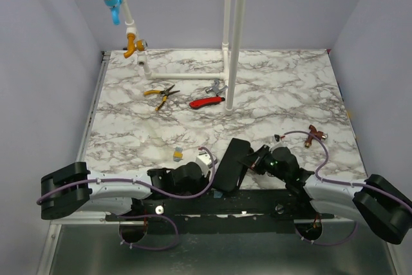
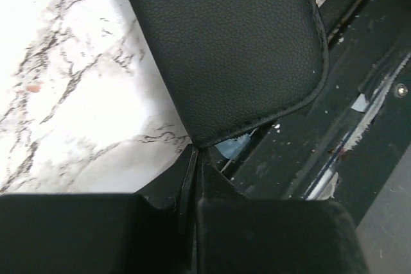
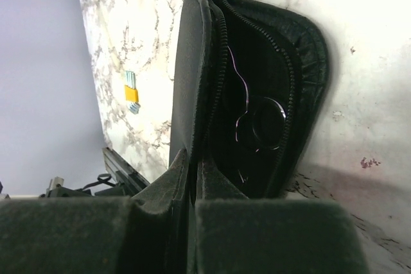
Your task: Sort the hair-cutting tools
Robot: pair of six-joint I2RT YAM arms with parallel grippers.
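Note:
A black leather case [image 1: 228, 162] lies at the front middle of the marble worktop. In the left wrist view its stitched cover [image 2: 225, 43] fills the top; my left gripper is shut at its near corner, with the corner pinched between the fingertips. In the right wrist view the case [image 3: 257, 62] gapes along its zip, showing silver scissor handles [image 3: 270, 113] inside. My right gripper is shut on the front flap of the case, on the right side of it.
Yellow-handled pliers [image 1: 156, 93], a red knife [image 1: 206, 102] and a wrench [image 1: 217, 87] lie at the back near white pipes [image 1: 187, 76]. A small yellow item [image 1: 177, 154] lies left of the case, a brown tool [image 1: 314, 134] at the right. The middle is clear.

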